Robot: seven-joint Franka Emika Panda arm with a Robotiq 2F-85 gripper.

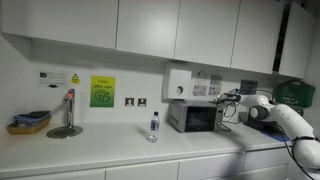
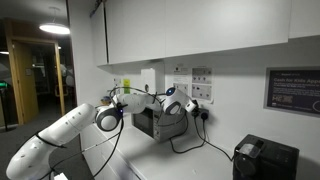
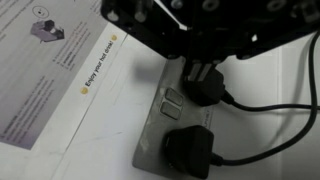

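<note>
A metal double wall socket (image 3: 152, 135) has two black plugs in it, the nearer plug (image 3: 190, 150) and the farther plug (image 3: 205, 88), with cables running off to the right. Two rocker switches (image 3: 172, 103) sit between them. My gripper is shut close to the farther plug, and nothing shows between its fingers. Whether the tips touch the plate or plug, I cannot tell. In exterior view 2 the gripper (image 2: 190, 105) reaches the wall beside the sockets (image 2: 204, 114), above the counter and near the microwave (image 2: 146, 120).
The microwave (image 1: 193, 117) stands on the counter (image 1: 110, 152) below the arm. A water bottle (image 1: 154, 127), a tap (image 1: 67, 115) and a tray (image 1: 29, 124) are farther left. A black appliance (image 2: 264, 159) stands right of the sockets. Cables hang below them. Cupboards run overhead.
</note>
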